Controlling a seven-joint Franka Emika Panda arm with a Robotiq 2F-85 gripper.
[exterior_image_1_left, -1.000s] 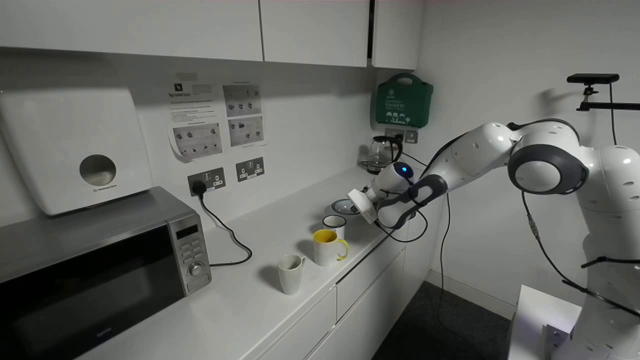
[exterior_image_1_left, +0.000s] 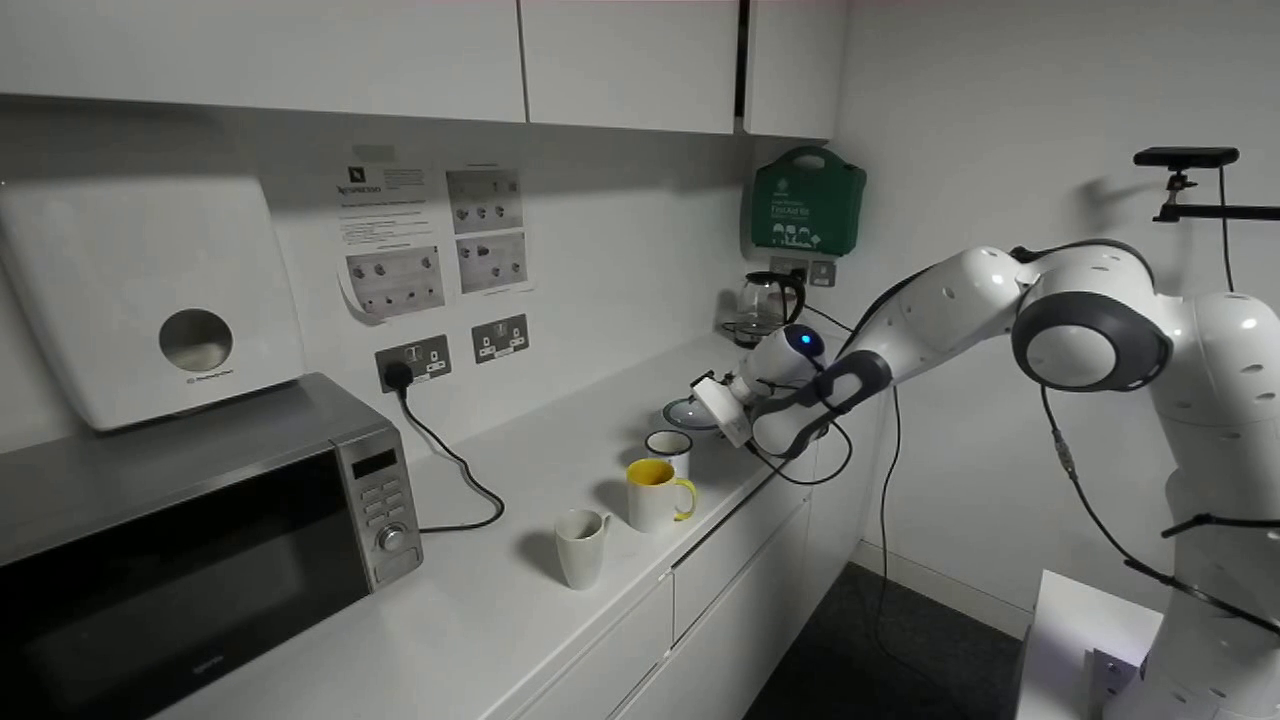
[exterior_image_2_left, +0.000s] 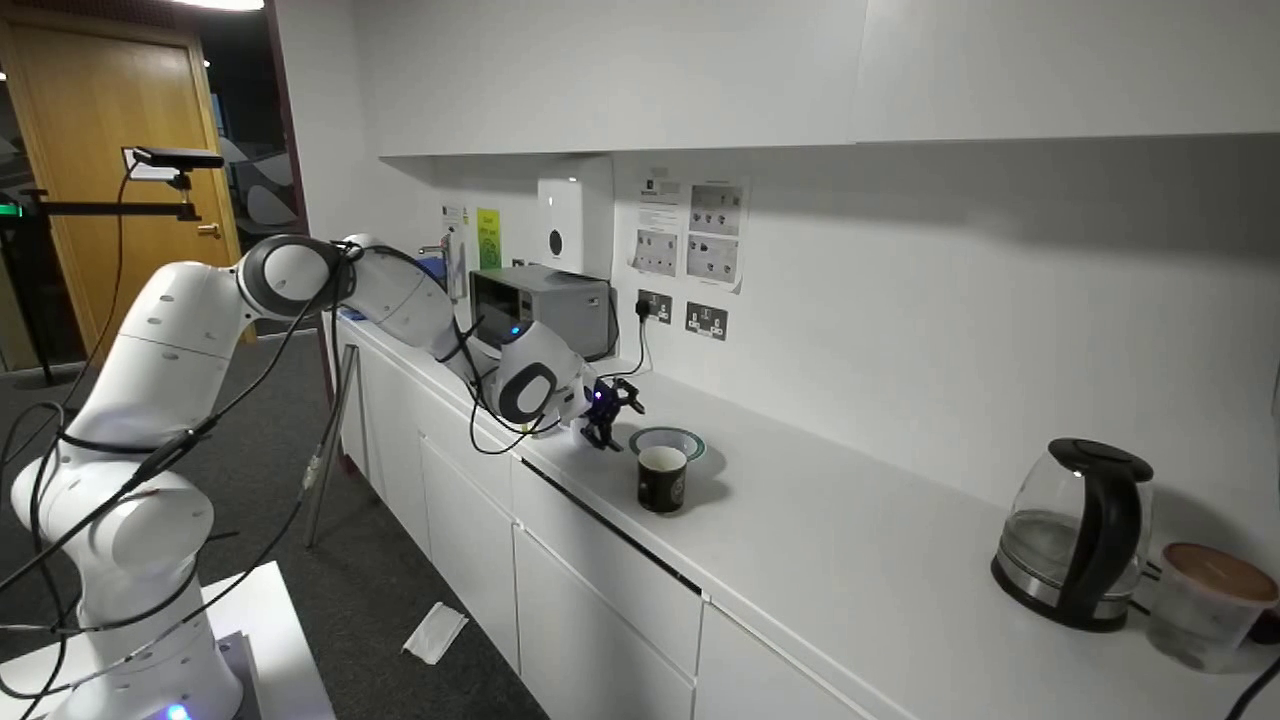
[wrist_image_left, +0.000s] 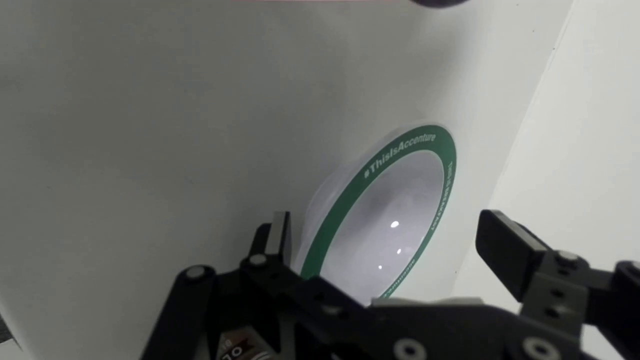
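Observation:
A white bowl (wrist_image_left: 384, 216) with a green lettered rim sits on the counter, seen in the wrist view beyond my fingers. My gripper is open, its two fingers wide apart, with nothing held between them. In exterior view 2 the gripper (exterior_image_2_left: 615, 414) is just beside the bowl (exterior_image_2_left: 674, 437), on its microwave side. A dark mug (exterior_image_2_left: 661, 482) stands right by that bowl. Exterior view 1 shows part of the bowl (exterior_image_1_left: 685, 415), while the hand hides its other side and most of the fingers.
Along the counter stand a white enamel mug (exterior_image_1_left: 669, 456), a yellow-lined mug (exterior_image_1_left: 650, 502) and a plain white mug (exterior_image_1_left: 581, 554). A microwave (exterior_image_1_left: 180, 528) is at one end. Past the dark mug, toward the kettle (exterior_image_2_left: 1068, 540), the counter is bare.
My hand has shifted slightly to the left in exterior view 1. The bowl and mugs look unmoved.

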